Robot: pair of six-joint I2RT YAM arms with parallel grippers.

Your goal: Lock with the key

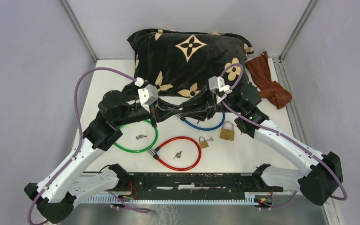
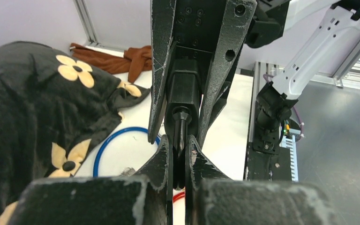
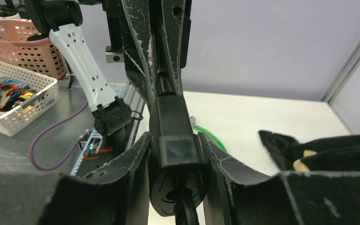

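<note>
Over the middle of the table, my two grippers meet nose to nose. The right gripper is shut on a black block-like body (image 3: 174,117), which has a round opening at its near end with a dark cord-like piece hanging there. My left gripper is shut on a slim black shaft (image 2: 180,133), which runs into the facing end of that body. Whether the shaft is a key, and how deep it sits, cannot be told. In the top view the fingers cover most of both pieces.
Below lie a green cable ring (image 1: 156,136), a red one (image 1: 200,152) and a blue one (image 1: 211,129), two brass padlocks (image 1: 227,134) and several small keys (image 1: 178,154). A dark pillow (image 1: 168,56) and a brown cloth (image 1: 267,79) sit at the back.
</note>
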